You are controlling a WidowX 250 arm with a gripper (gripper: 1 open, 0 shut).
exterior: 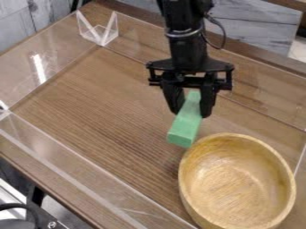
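The black gripper (188,100) hangs in the upper middle of the view, shut on a green object (185,128), a smooth block or tube that tilts slightly and extends down below the fingers. Its lower end is just above and left of a large round tan bowl (237,201) at the lower right.
The wooden table (84,121) is largely clear on the left and middle. A small clear plastic item (98,29) stands at the back left. A grey marbled wall lies behind, and dark cables show at the lower left edge.
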